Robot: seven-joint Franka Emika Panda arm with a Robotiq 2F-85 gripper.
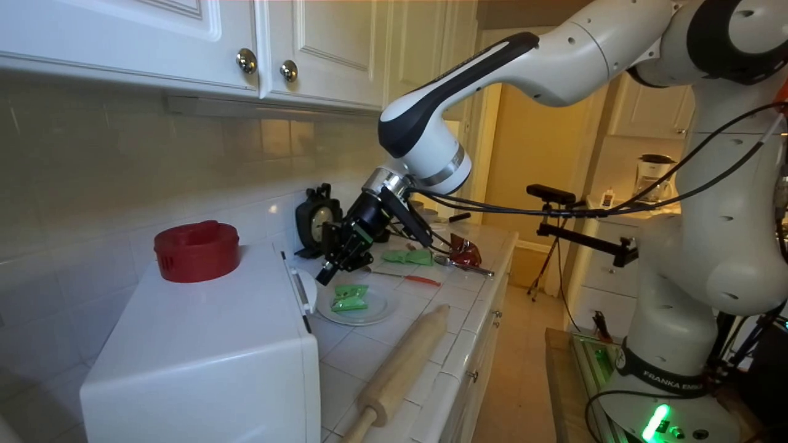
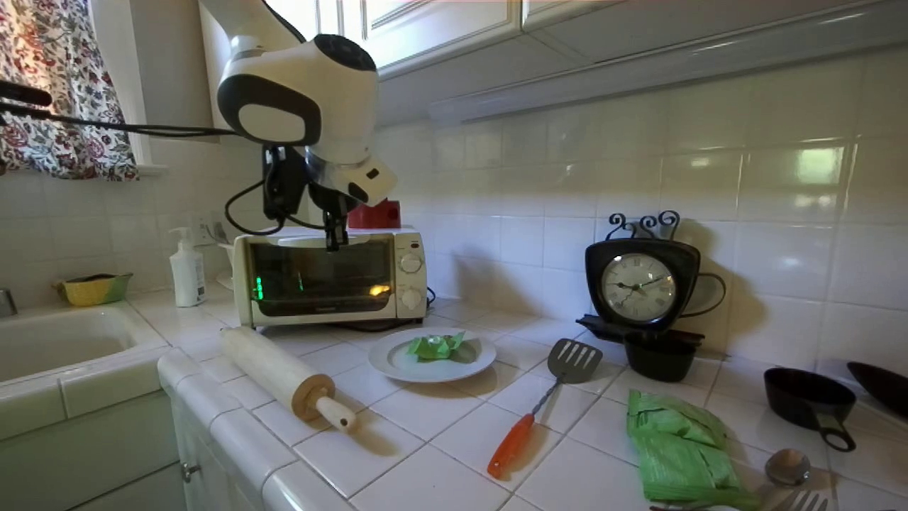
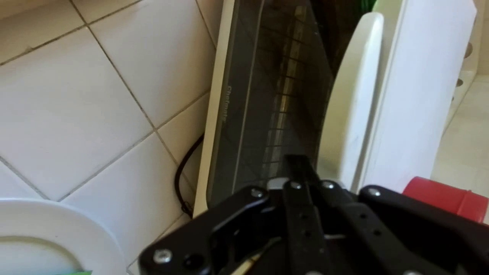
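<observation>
My gripper (image 1: 325, 276) is shut, and nothing shows between its fingers. It points down at the front of the white toaster oven (image 1: 199, 354), close to the top of the door. In the wrist view the joined fingertips lie over the dark glass door (image 3: 279, 105), just beside the pale door handle (image 3: 353, 96). Whether they touch the handle or the glass I cannot tell. The oven door (image 2: 319, 277) looks closed in exterior view 2, where the gripper (image 2: 337, 242) hangs before its upper edge.
A red container (image 1: 197, 251) sits on top of the oven. In front of the oven stand a white plate (image 2: 391, 362) with a green wrapped item (image 2: 435, 345) and a rolling pin (image 2: 277, 370). A spatula (image 2: 572, 361), a clock (image 2: 643, 285) and a green packet (image 2: 685, 451) lie farther along the counter.
</observation>
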